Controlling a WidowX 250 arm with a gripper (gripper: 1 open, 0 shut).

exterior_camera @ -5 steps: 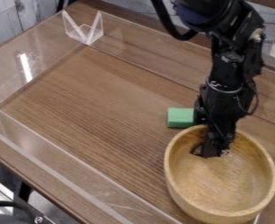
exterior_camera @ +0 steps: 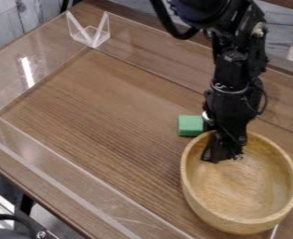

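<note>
My black gripper (exterior_camera: 219,146) reaches down from the top right to the back-left rim of a large tan oval bowl (exterior_camera: 239,193), its fingertips at or just inside the rim. Whether the fingers hold anything cannot be made out. A green block (exterior_camera: 189,125) lies on the wooden table (exterior_camera: 87,121) just behind the bowl, left of my gripper and partly hidden by it.
A clear V-shaped plastic piece (exterior_camera: 90,28) stands at the back left. The middle and left of the table are clear. The table's edges run along the left and right, with dark cables at the lower left.
My gripper has shifted slightly, and the bowl appears a little moved from where it was a second ago. The green block looks nearly unchanged.
</note>
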